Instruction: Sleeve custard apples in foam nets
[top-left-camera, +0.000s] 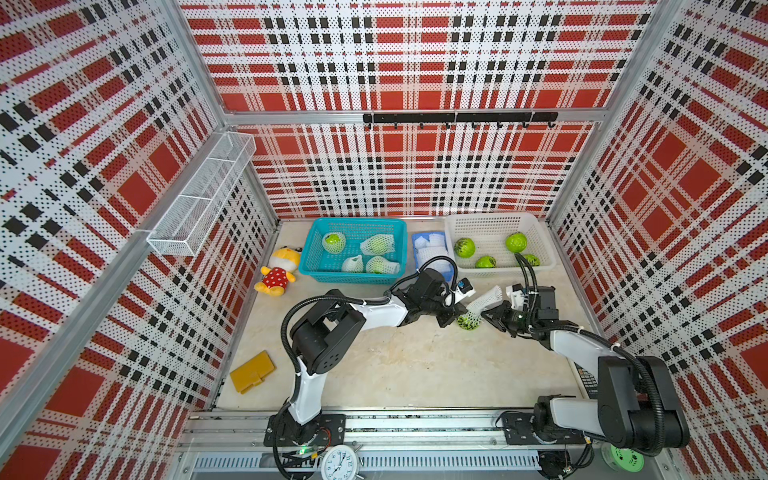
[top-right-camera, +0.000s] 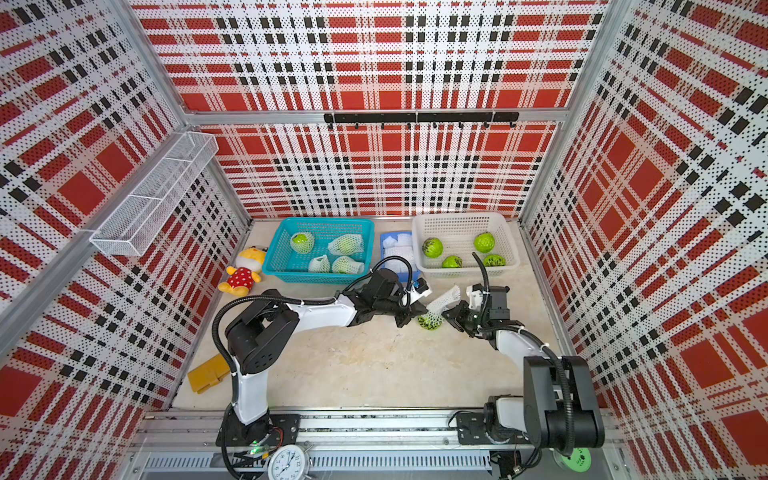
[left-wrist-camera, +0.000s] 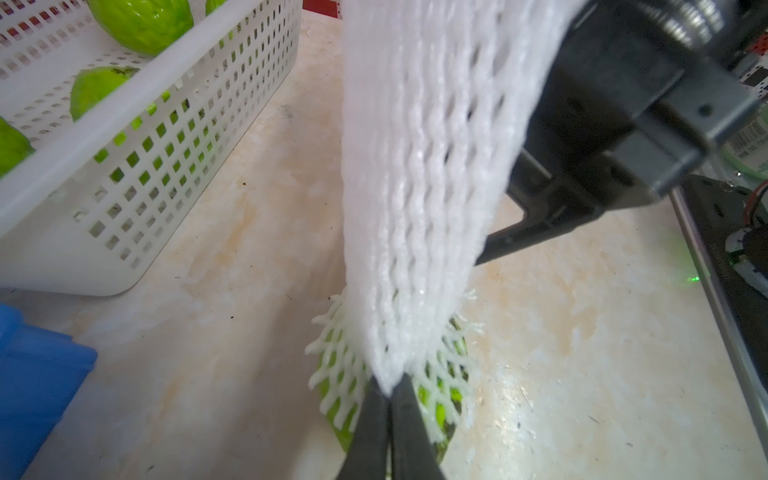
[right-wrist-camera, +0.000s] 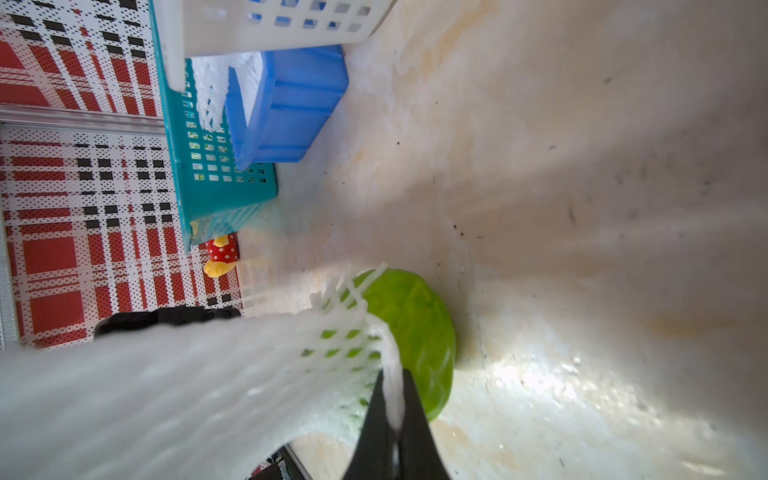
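A white foam net (top-left-camera: 485, 299) stands between my grippers, its spread mouth over the top of a green custard apple (top-left-camera: 468, 323) on the table. In the left wrist view my left gripper is shut on the net's edge. In the right wrist view my right gripper is shut on a strand at the other side of the net's mouth. The apple's lower part shows bare beneath the mesh. Several sleeved apples (top-left-camera: 378, 244) lie in the teal basket (top-left-camera: 314, 272), and several bare ones (top-left-camera: 516, 240) in the white basket (top-left-camera: 500, 268).
A blue box (top-right-camera: 389, 264) holding white nets stands between the baskets at the back. A plush toy (top-left-camera: 276, 276) and a yellow wallet (top-left-camera: 252, 369) lie at the left. The front middle of the table is clear.
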